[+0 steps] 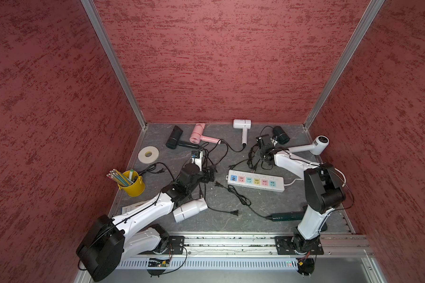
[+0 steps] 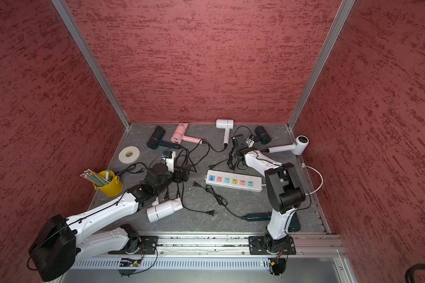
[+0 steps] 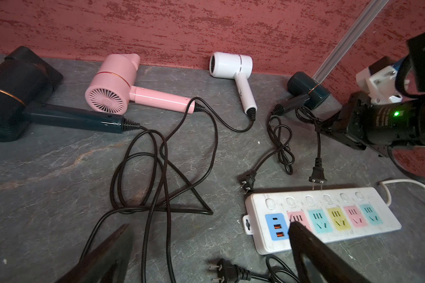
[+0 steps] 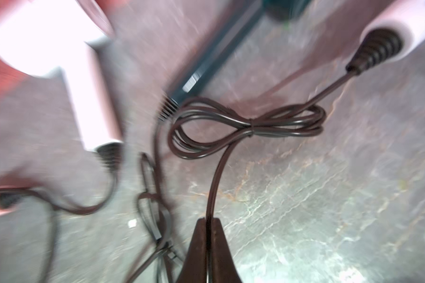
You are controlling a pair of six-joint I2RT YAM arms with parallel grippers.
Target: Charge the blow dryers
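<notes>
The white power strip (image 3: 323, 217) lies right of centre, its sockets free. My right gripper is shut on a black cord among the back-right dryers: a white one (image 1: 318, 145) and a dark one (image 1: 281, 135). In the left wrist view a plug (image 3: 317, 174) hangs above the strip's back edge. My left gripper (image 1: 206, 174) is open over looped cords at centre-left. Dryers stand along the back: dark (image 1: 173, 137), pink (image 1: 197, 133), white (image 1: 242, 124). Another white dryer (image 1: 186, 210) and a dark green one (image 1: 285, 216) lie in front.
A yellow cup (image 1: 133, 187) of pens and a white tape roll (image 1: 144, 157) are on the left. Loose cords and plugs cross the middle. Walls close in the back and both sides.
</notes>
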